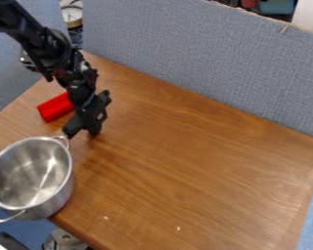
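My black gripper [81, 127] is low over the wooden table at the left, beside the handle of a steel pot [26, 178]. Its fingertips are dark and small, and I see nothing held between them; it looks shut. The pot stands at the lower left near the table edge. A red cylindrical object [52, 107] lies just left of the gripper, partly hidden behind it.
The middle and right of the wooden table [199, 166] are clear. A grey padded wall [199, 59] runs along the back, and another stands at the left.
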